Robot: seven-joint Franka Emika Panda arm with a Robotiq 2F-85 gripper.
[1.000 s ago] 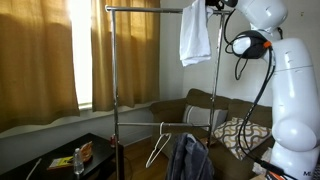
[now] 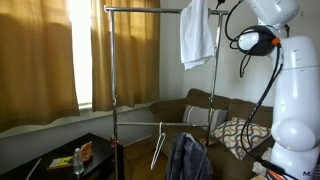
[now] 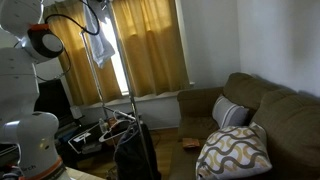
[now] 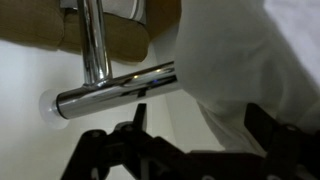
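Observation:
A white cloth (image 2: 197,40) hangs from the top bar of a metal rack (image 2: 113,80), near its right end. In exterior view 2 the same cloth (image 3: 101,46) hangs high by the window. My gripper is mostly cut off at the top of exterior view 1. In the wrist view my gripper stands open, its dark fingers wide apart. White cloth (image 4: 240,60) fills the right side there, reaching in front of the right finger. A chrome rack tube (image 4: 120,90) with a pale end cap lies beyond the fingers.
A white hanger (image 2: 158,145) and a dark garment (image 2: 188,158) hang on the rack's lower bar. Behind stands a brown sofa (image 2: 175,112) with patterned cushions. A dark table (image 2: 60,155) with small items is at left, below brown curtains (image 2: 125,50).
The arm's end at the top has shifted slightly to the right. The cloth now hangs a little lower and straighter; the hanger below has turned and looks narrower.

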